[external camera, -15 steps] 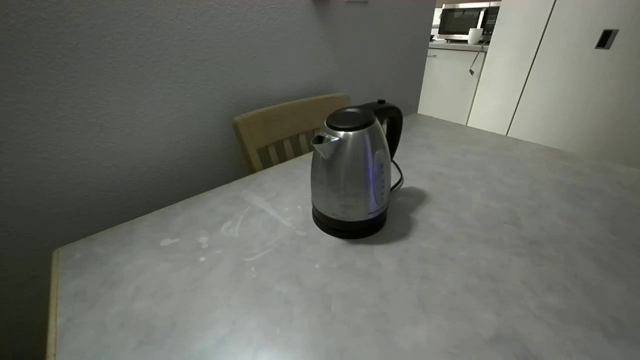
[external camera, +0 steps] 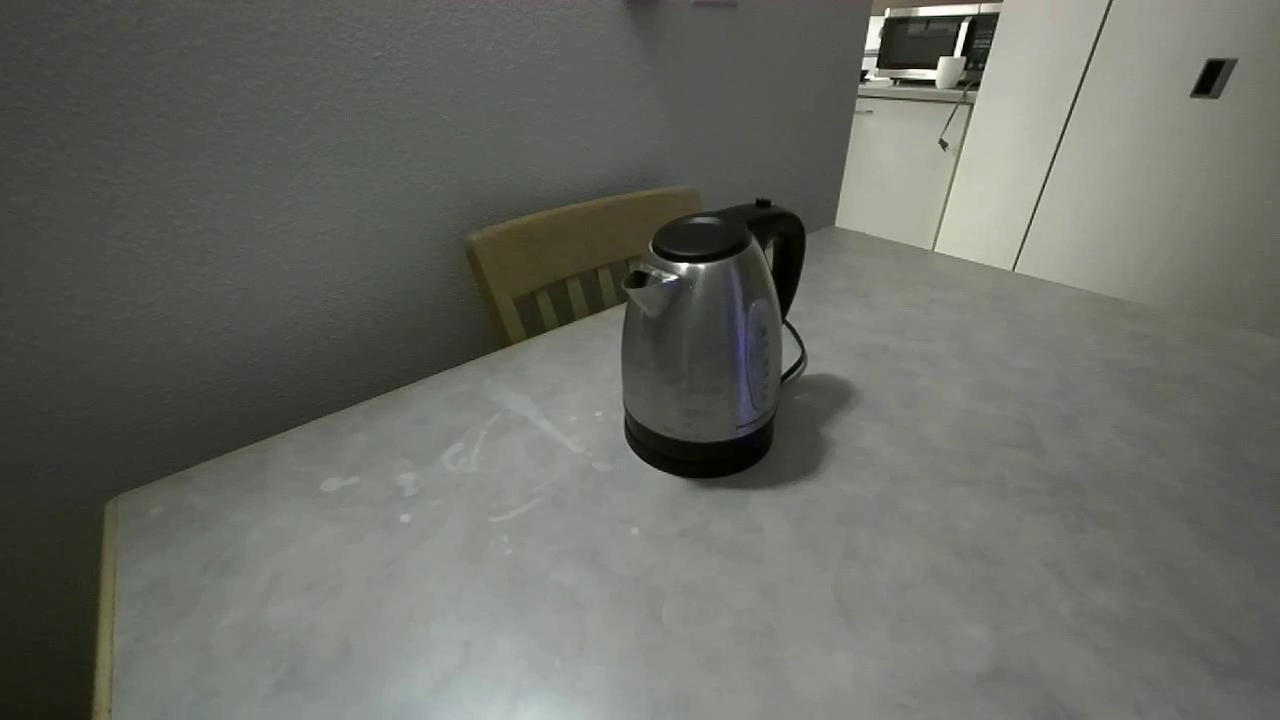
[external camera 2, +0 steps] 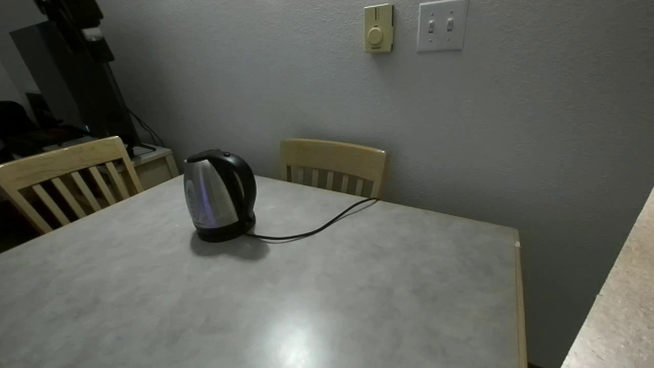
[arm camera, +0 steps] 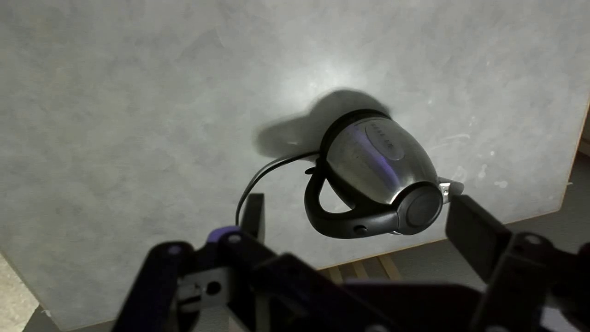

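A steel kettle (external camera: 698, 348) with a black lid, handle and base stands upright on the grey table (external camera: 960, 540). In exterior view 2 the kettle (external camera 2: 211, 196) shows its black handle (external camera 2: 246, 187) on the right side. From above, the wrist view shows the kettle (arm camera: 381, 160) beyond my fingers, its lid and handle toward the camera. My gripper is open, its fingertips wide apart and nothing held between them. At the top left of exterior view 2, a dark blurred shape may be part of the arm; I cannot tell.
A black cord (external camera 2: 319, 228) runs from the kettle's base to the table's wall-side edge. Wooden chairs, one of them a chair (external camera 2: 334, 159) by the wall, stand along the edges. The rest of the tabletop is bare.
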